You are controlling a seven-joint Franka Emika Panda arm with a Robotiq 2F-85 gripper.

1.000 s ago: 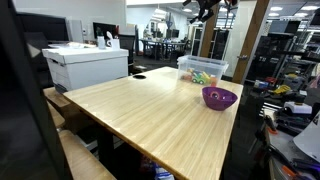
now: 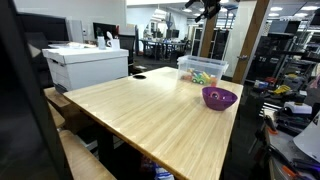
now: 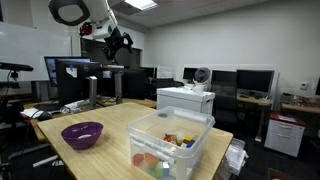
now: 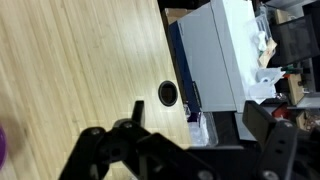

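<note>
High above the table, my gripper (image 2: 207, 13) shows at the top of exterior view 1 and, pointing to the right, in exterior view 2 (image 3: 122, 42). Its two dark fingers stand well apart in the wrist view, so it is open, with nothing between them. A purple bowl (image 2: 219, 98) rests near the table's right edge; a small object seems to lie inside, too small to name. Part of the same bowl (image 4: 2, 147) peeks in at the wrist view's left edge. A clear plastic bin (image 3: 150, 122) holds several colourful items.
The wooden table (image 2: 150, 110) is mostly bare. A round black cable hole is set near one edge. Beyond that edge stands a white cabinet (image 2: 90, 68). Monitors and desks fill the background.
My gripper has risen slightly toward the top of exterior view 1. The bowl, the bin and the cable hole have stayed where they were.
</note>
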